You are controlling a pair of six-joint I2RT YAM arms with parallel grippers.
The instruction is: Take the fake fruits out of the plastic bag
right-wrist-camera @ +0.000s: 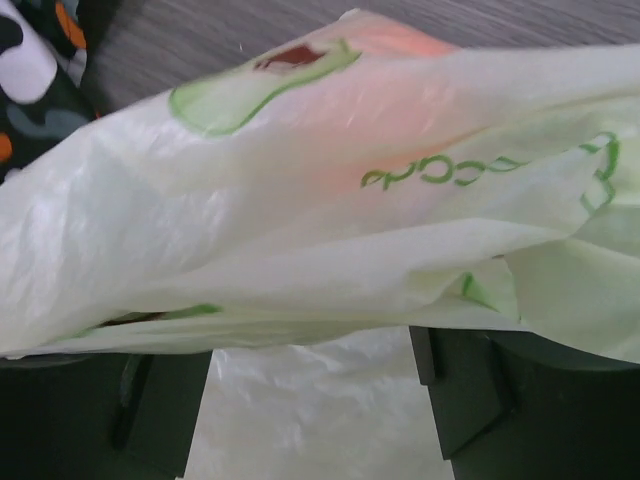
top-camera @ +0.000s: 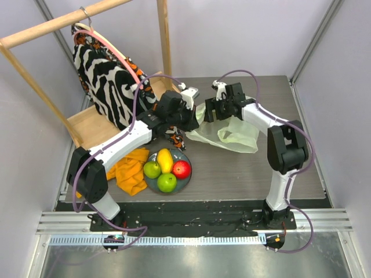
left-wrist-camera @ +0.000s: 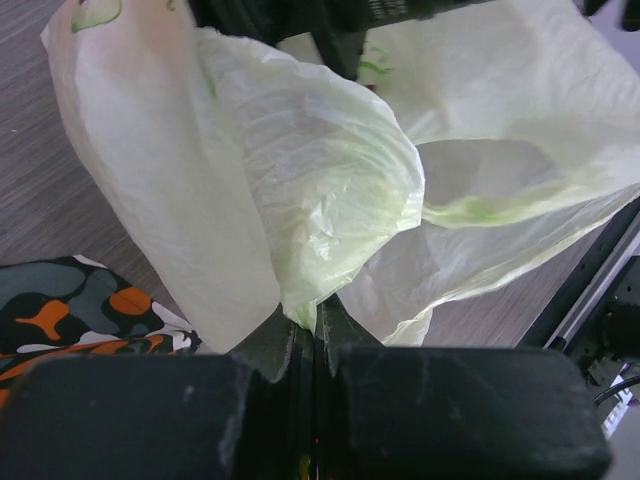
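A whitish-green plastic bag lies crumpled and spread on the back of the table. My left gripper is shut on a pinched fold of the bag's plastic. From the right, the right gripper reaches over the bag, its fingers apart. In the right wrist view, printed bag plastic crosses in front of its fingers, with more plastic visible in the gap. A reddish tint shows through the far part; whether it is a fruit or print I cannot tell. A yellow fruit, red fruit and two green apples rest in a bowl.
The dark grey bowl stands front left beside an orange cloth. A wooden rack with hanging patterned cloth fills the back left. Front right of the table is clear.
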